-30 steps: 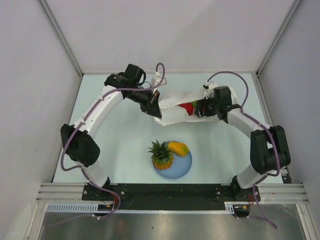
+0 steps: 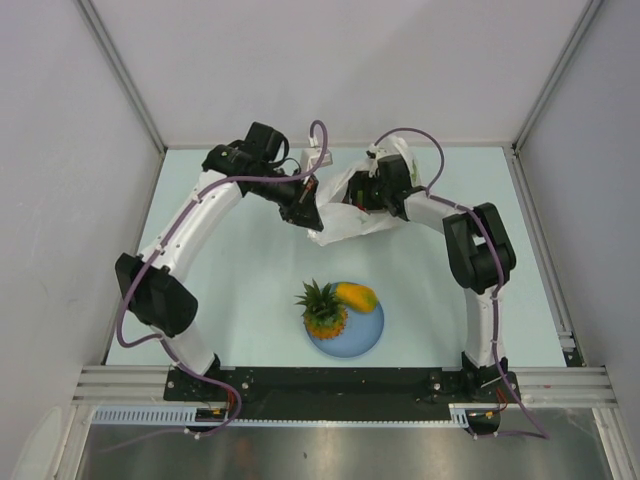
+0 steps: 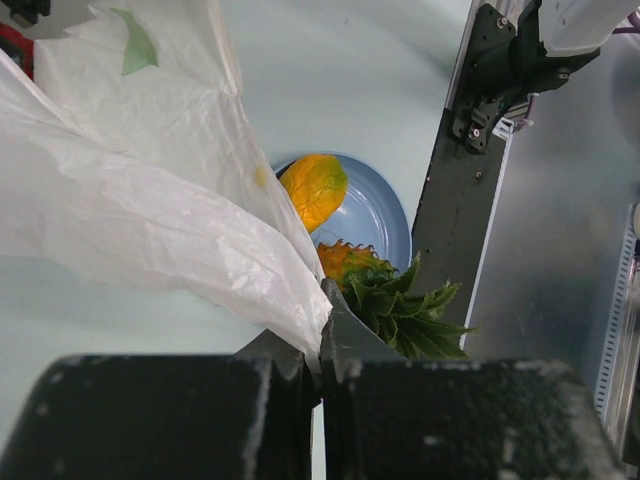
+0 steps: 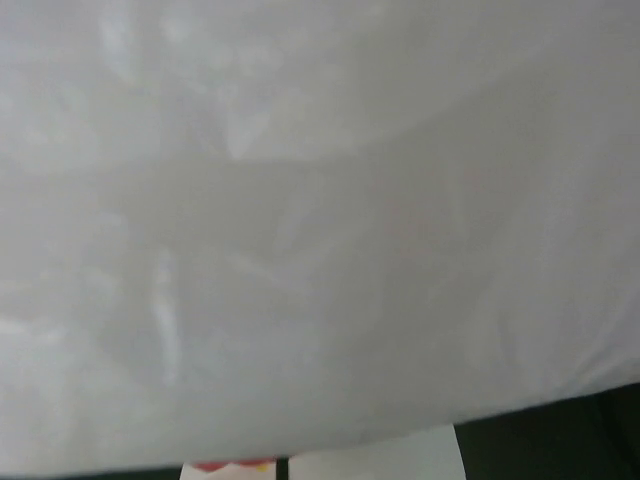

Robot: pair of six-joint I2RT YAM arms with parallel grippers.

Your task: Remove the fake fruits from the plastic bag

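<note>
The white plastic bag (image 2: pixel 345 222) is stretched across the back middle of the table, its mouth spread. My left gripper is shut on a gathered edge of the plastic bag (image 3: pixel 160 190). My right gripper (image 2: pixel 362 200) is open inside the bag's mouth. In the right wrist view the plastic covers nearly everything, with only a sliver of a red fruit (image 4: pixel 232 464) at the bottom. On the blue plate lie a pineapple (image 2: pixel 325 312) with green leaves and a yellow mango (image 2: pixel 356 297). How many fruits the bag holds is hidden.
The blue plate (image 2: pixel 352 346) stands near the front edge, with bare surface on its right side. Open table (image 2: pixel 240 290) extends to its left. Purple cables run along both arms.
My right gripper has moved left, deeper into the bag, pulling the bag's right side with it. The red fruit seen between the layers is now largely covered. My left gripper has barely shifted.
</note>
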